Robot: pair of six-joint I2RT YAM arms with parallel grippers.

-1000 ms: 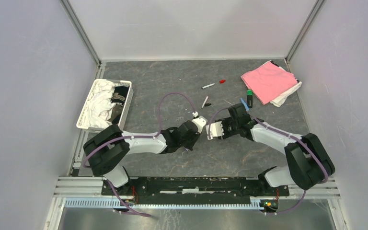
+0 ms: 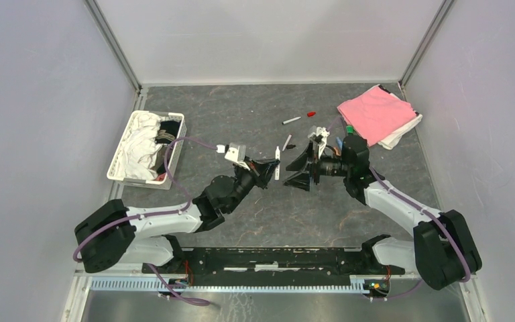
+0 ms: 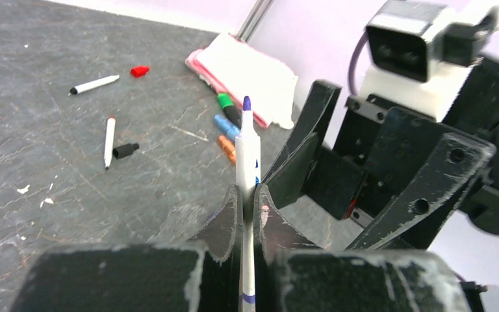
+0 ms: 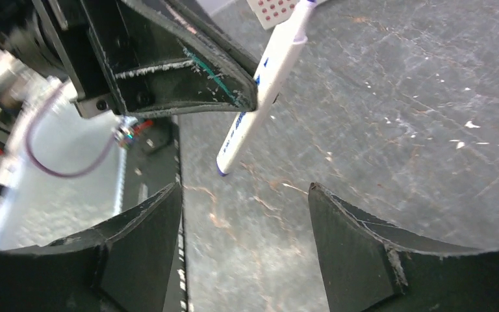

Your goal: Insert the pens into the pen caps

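Observation:
My left gripper is shut on a white pen point(image 3: 247, 159) held upright with its purple tip up. My right gripper stands open just to the right of it, with the pen and left fingers above and beyond its own fingertips in the right wrist view. On the table lie two white pens point(image 2: 290, 121) point(image 2: 286, 141), a red cap point(image 2: 311, 113), a black cap point(image 2: 292, 146), and green, blue point(image 3: 226, 127) and orange point(image 3: 227, 148) pieces, partly hidden from above by the right arm.
A white basket point(image 2: 112, 162) of cloths stands at the left. Pink and white towels point(image 2: 373, 113) lie at the back right. The table's middle back has a white pen and a red cap on it.
Both grippers have risen and turned; the held pen has swung from slanted to upright in the top view. The right gripper now faces left, open toward the pen.

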